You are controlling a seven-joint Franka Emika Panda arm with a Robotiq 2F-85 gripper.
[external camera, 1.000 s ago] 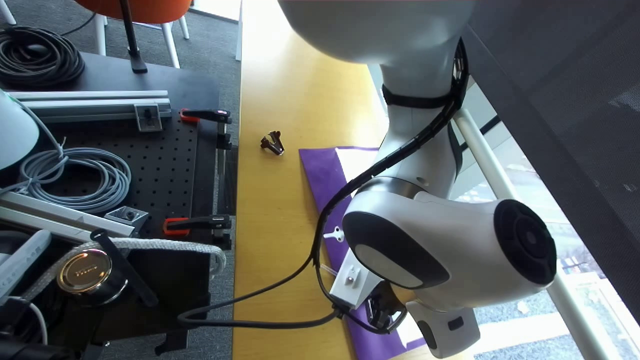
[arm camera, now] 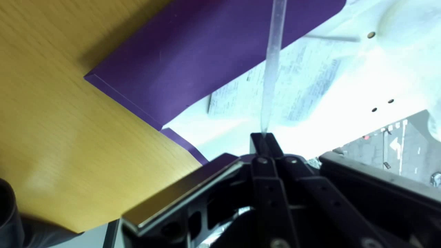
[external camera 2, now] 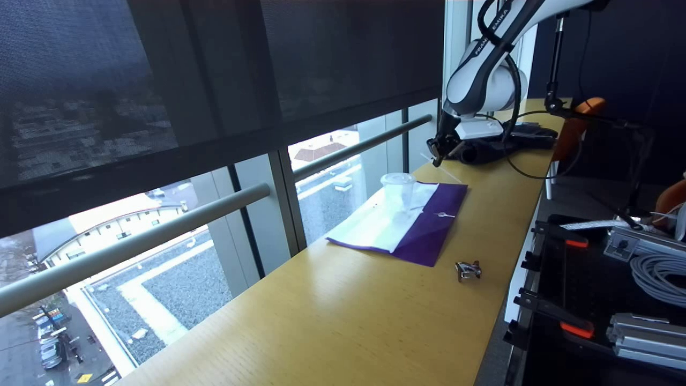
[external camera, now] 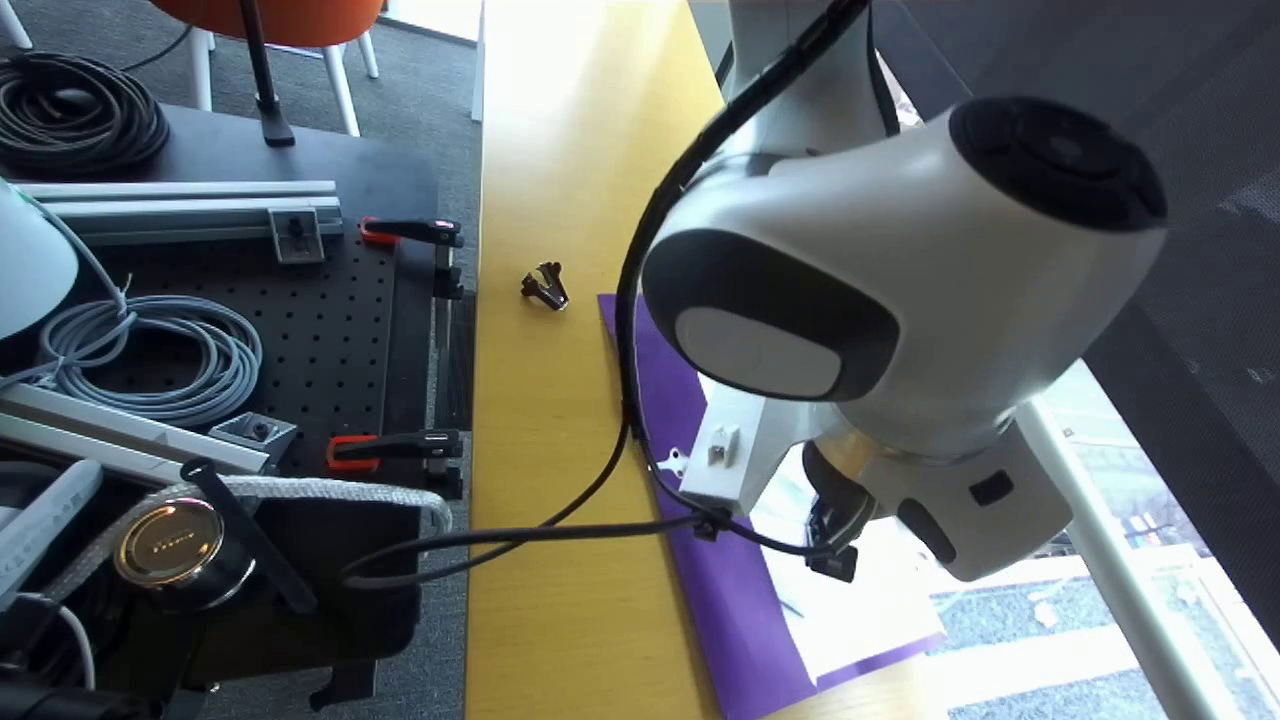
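A thin translucent straw (arm camera: pixel 273 53) stands out from between the fingertips of my gripper in the wrist view, and the gripper is shut on it. Exterior view 2 has the gripper (external camera 2: pixel 437 157) in the air near the far end of the purple folder (external camera 2: pixel 421 241). A clear plastic cup (external camera 2: pixel 398 191) stands upright on the white papers, on the near side of the gripper and apart from it. Exterior view 1 hides the cup behind the arm. Part of a pale, rounded, see-through thing shows at the wrist view's upper right, washed out by glare.
A staple remover (external camera 2: pixel 468 269) lies near the table edge, and a small white key-like piece (external camera 2: pixel 444 214) rests on the folder. A window rail (external camera 2: pixel 360 148) runs along the other side. Dark cloth (external camera 2: pixel 508 145) lies beyond the gripper. The near table is clear.
In exterior view 1 the hand has shifted up and right, toward the window side. The upper arm has swung up and away. Folder and staple remover have stayed put.
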